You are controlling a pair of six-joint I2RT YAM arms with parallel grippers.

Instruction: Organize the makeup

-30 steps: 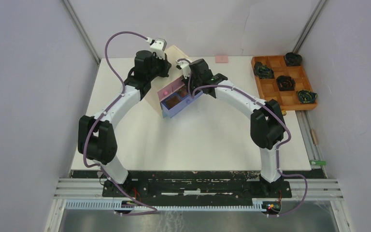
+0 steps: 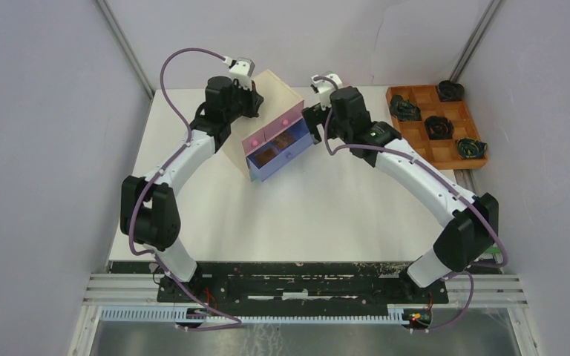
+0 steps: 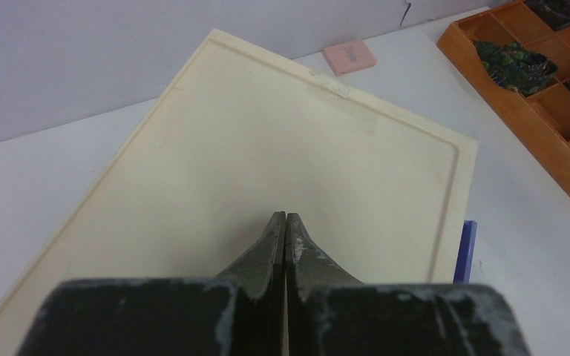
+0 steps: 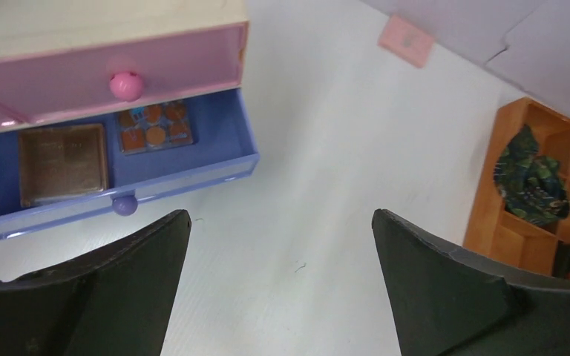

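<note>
A cream-topped cabinet (image 2: 271, 93) has pink drawers (image 4: 182, 63) above an open blue drawer (image 2: 289, 154). The drawer holds a brown square compact (image 4: 62, 167) and a clear palette with round pans (image 4: 156, 136). My left gripper (image 2: 254, 104) is at the cream top, its fingertips together in the left wrist view; whether anything is between them is hard to see. My right gripper (image 2: 312, 119) is off the cabinet's right, open, with nothing between its fingers.
An orange divided tray (image 2: 438, 148) with dark bundles stands at the back right. A small pink block (image 3: 349, 55) lies near the back wall. The table's front and middle are clear.
My right gripper has moved right, away from the cabinet and drawer, and its arm has swung outward. The left arm has stayed in place.
</note>
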